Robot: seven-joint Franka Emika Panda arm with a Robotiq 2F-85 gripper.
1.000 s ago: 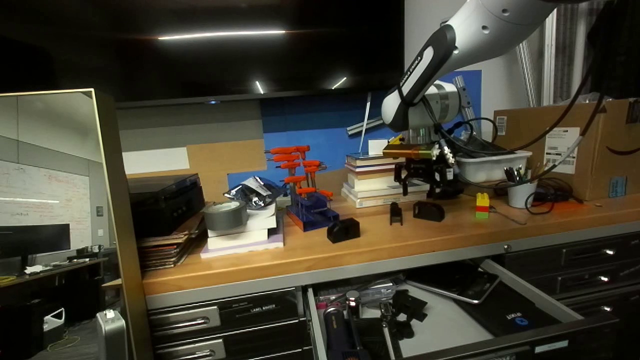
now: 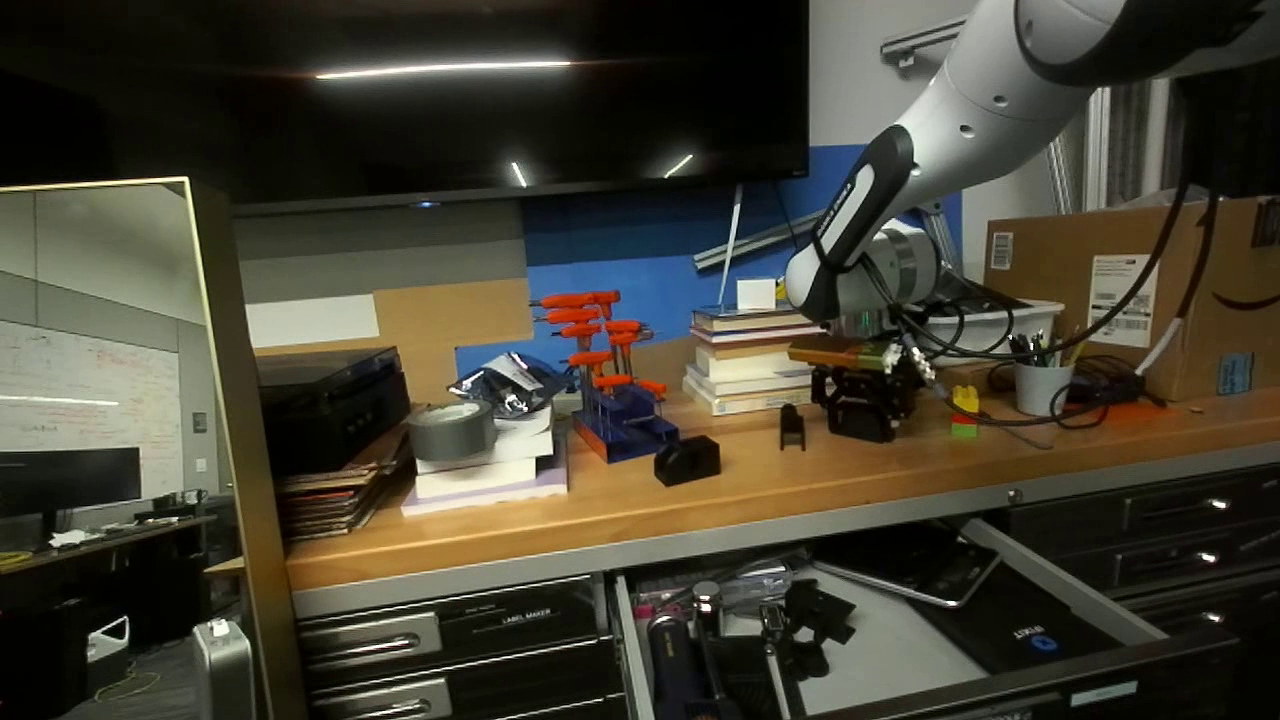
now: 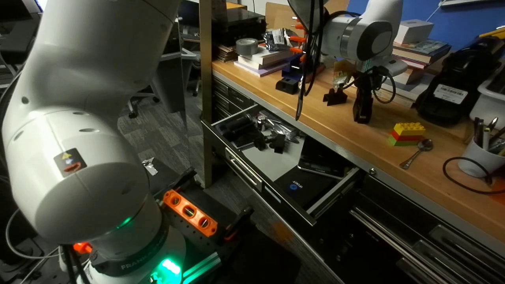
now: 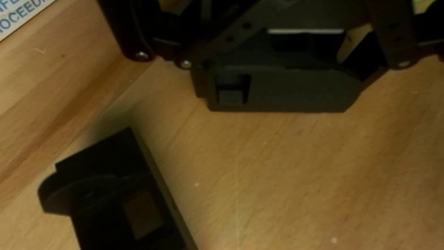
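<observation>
My gripper (image 2: pixel 861 406) is low over the wooden table, pointing down at a black block (image 4: pixel 287 91). In the wrist view the block shows beneath the gripper's dark linkages, between its two sides. Finger contact is hidden there, so I cannot tell whether the fingers are open or shut on it. From exterior view 2, the gripper (image 3: pixel 363 109) and block merge into one dark shape near the tabletop. A second black part (image 4: pixel 112 187) lies apart at lower left in the wrist view. Another black block (image 2: pixel 687 461) rests farther left, near the blue tool holder.
An open drawer (image 2: pixel 882 672) juts out below the table's front edge, holding tools and a tablet. Toy bricks (image 3: pixel 407 134) and a spoon (image 3: pixel 417 153) lie on the table to the right. Stacked books (image 2: pixel 750 360) stand behind the gripper.
My gripper has come down and slightly to the right in exterior view 1. It now covers the black block that lay clear below it before.
</observation>
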